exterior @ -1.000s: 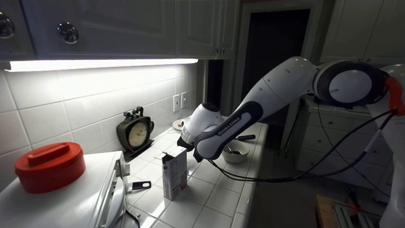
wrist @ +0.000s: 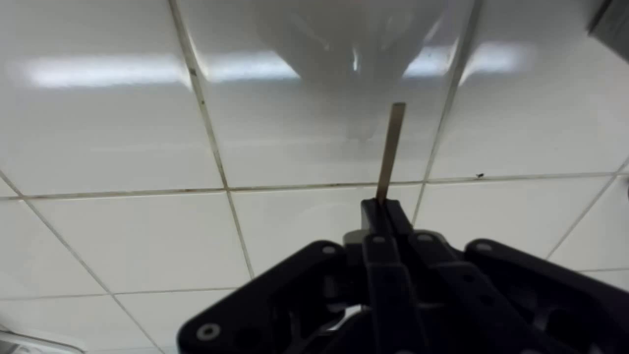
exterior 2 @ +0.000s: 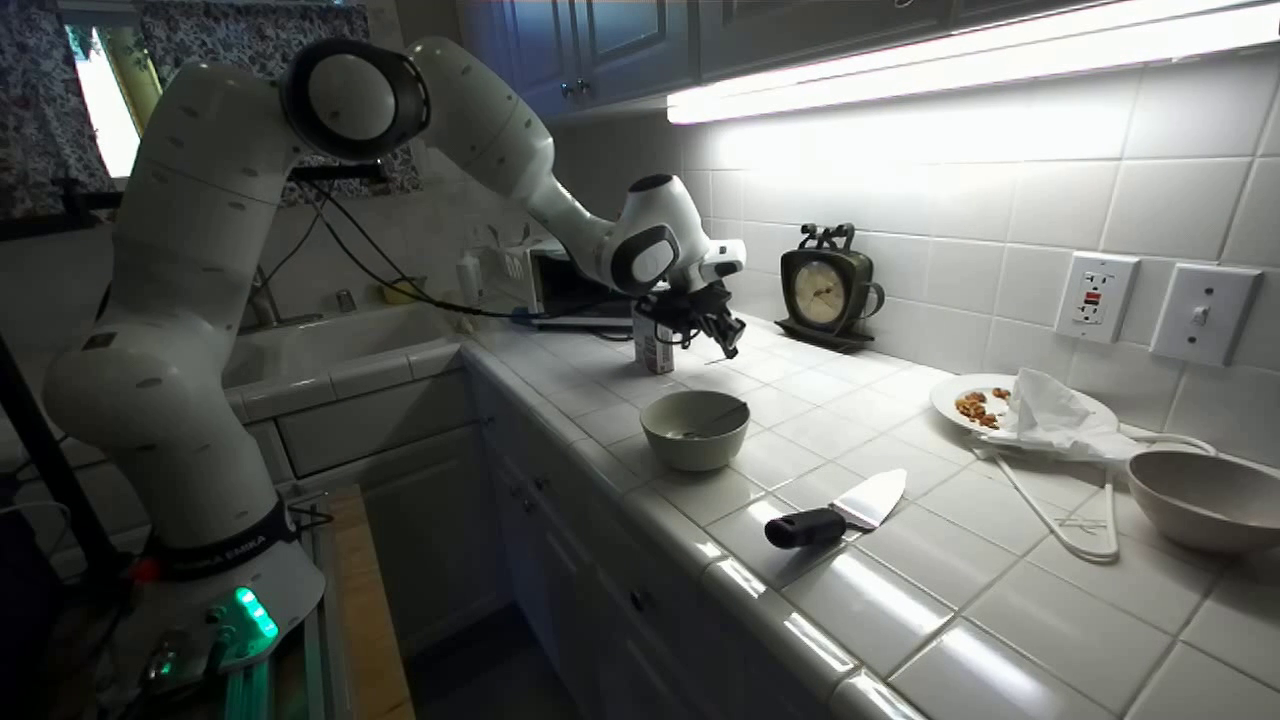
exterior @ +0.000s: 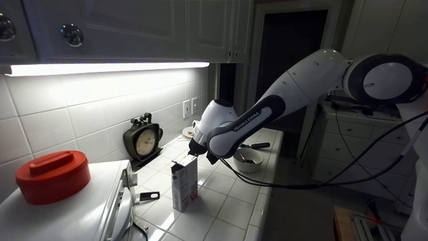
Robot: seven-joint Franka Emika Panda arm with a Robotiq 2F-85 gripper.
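Observation:
In the wrist view my gripper is shut on one end of a thin, flat, light-brown stick. The stick's other end sticks out past the fingertips, over white tile. From the second exterior view, the gripper hangs above the counter, tilted downward, on the far side of the pale bowl. In the first exterior view a tall open-topped carton stands in front of the gripper and partly hides it.
Close to the counter's front edge lies a cake server with a black handle. A dark clock stands by the wall. Farther along are a plate with food pieces and a second bowl. A red lidded container sits on a white appliance.
The arm and gripper have risen a little. The carton, bowl and clock are where they were.

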